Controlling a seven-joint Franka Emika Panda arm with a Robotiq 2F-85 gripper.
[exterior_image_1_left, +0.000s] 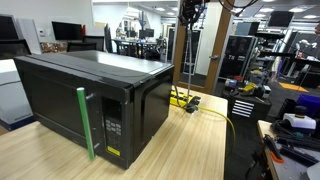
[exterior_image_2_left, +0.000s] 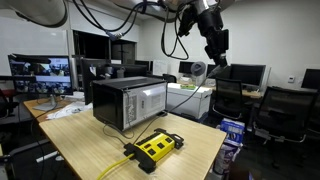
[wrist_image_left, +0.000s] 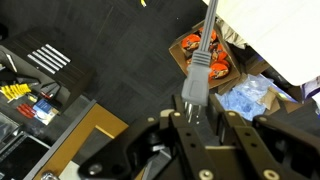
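In the wrist view a grey plug (wrist_image_left: 197, 88) on a grey cord (wrist_image_left: 209, 35) lies at the fingertips, and my gripper is shut on it. The gripper (exterior_image_1_left: 193, 14) hangs high above the table's far end in exterior view 1. From it the cord (exterior_image_1_left: 189, 60) runs down towards a yellow power strip (exterior_image_1_left: 183, 99). In exterior view 2 the strip (exterior_image_2_left: 154, 151) lies in front of a black microwave (exterior_image_2_left: 124, 101), well below the gripper. The cord's lower end is hard to make out.
A green strip (exterior_image_1_left: 85, 123) stands along the microwave's front. The wooden table (exterior_image_1_left: 196, 146) is clear at its near right. Beyond its edge are office chairs (exterior_image_2_left: 285, 118) and a box of orange items (wrist_image_left: 207, 58) on the floor.
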